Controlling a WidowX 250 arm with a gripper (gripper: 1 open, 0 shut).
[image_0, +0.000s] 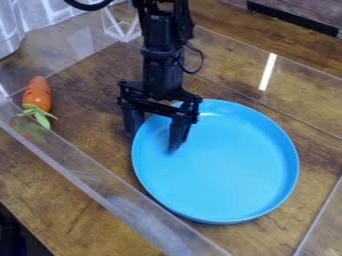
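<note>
My black gripper (156, 122) hangs from the top centre, its two fingers pointing down at the upper left rim of a large round blue plate (218, 170). The gripper stands open; whether the fingertips touch the plate is hard to tell. An orange carrot (36, 93) with green leaves lies at the far left, apart from both gripper and plate.
A wooden table (67, 180) fills the view, bordered by clear plastic walls (107, 195). Bare wood shows between the carrot and the gripper and behind the plate at the upper right. A white object sits at the top left corner.
</note>
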